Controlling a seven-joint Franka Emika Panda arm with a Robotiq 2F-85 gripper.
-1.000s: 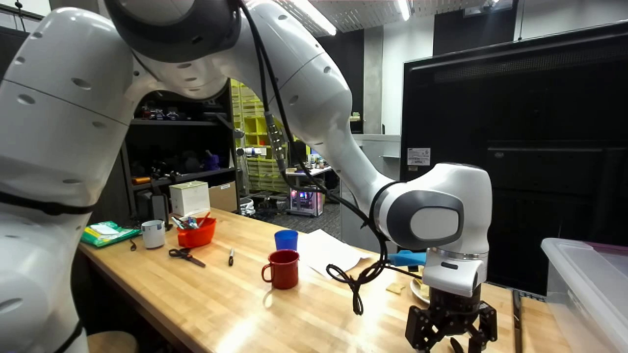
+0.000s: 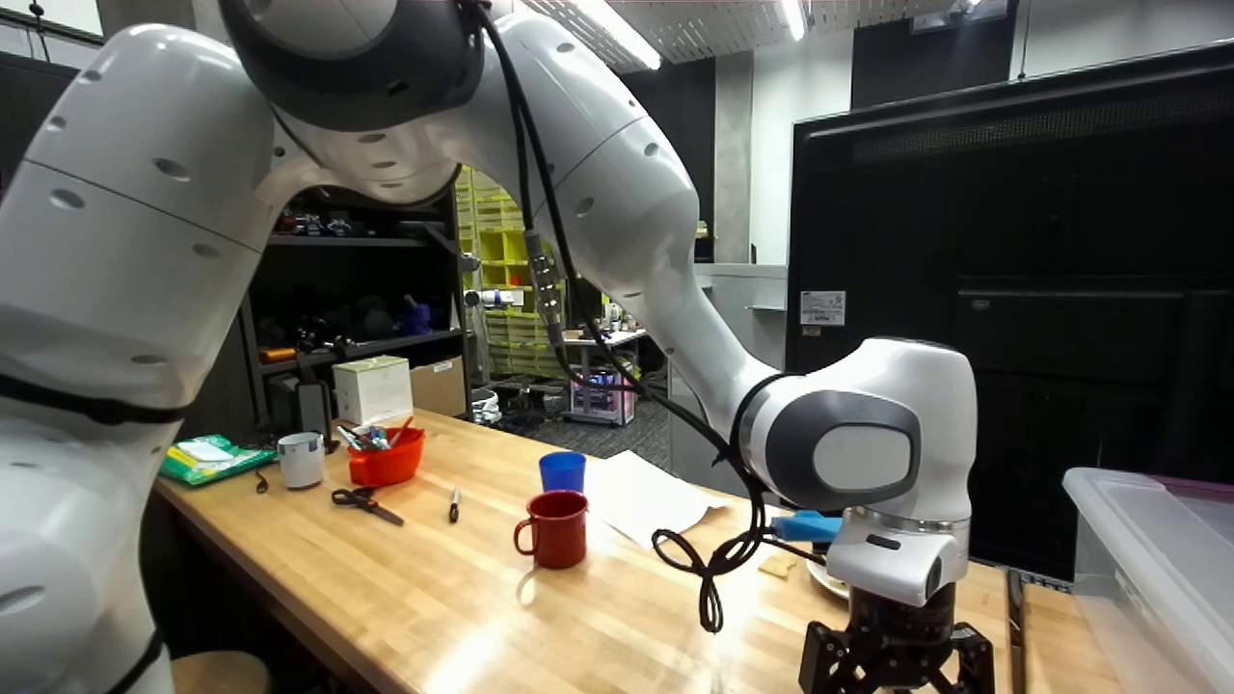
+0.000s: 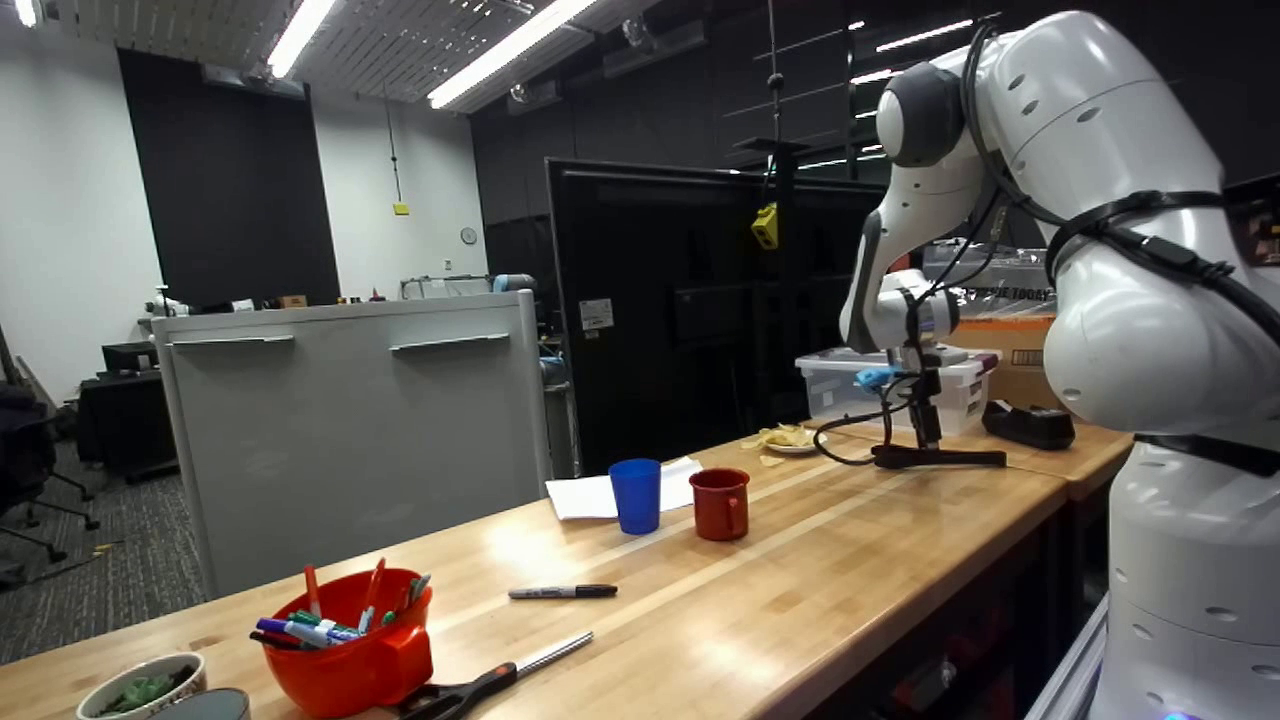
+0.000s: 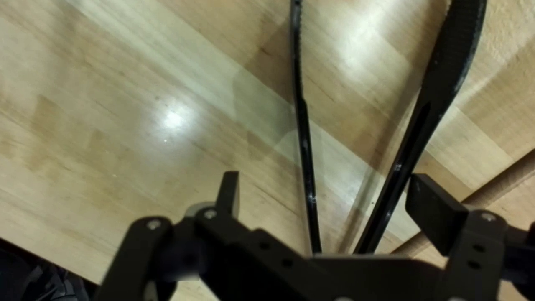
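Black tongs lie on the wooden table, their two arms spread into a V that narrows toward my gripper. The fingers stand open, with both arms of the tongs in the gap between the fingers as seen from the wrist. The thicker arm runs close beside the right finger; whether they touch, I cannot tell. A wide space separates the left finger from the thin arm. In exterior view 2 the gripper points down just over the tongs. Exterior view 1 cuts off the fingertips.
A plate of chips sits close behind the gripper, and a clear plastic bin stands to its side. Farther along are a red mug, a blue cup, a marker, scissors and a red pen holder.
My gripper has come down and shifted slightly right in exterior view 1. The dark piece visible between its fingers before is now out of sight there.
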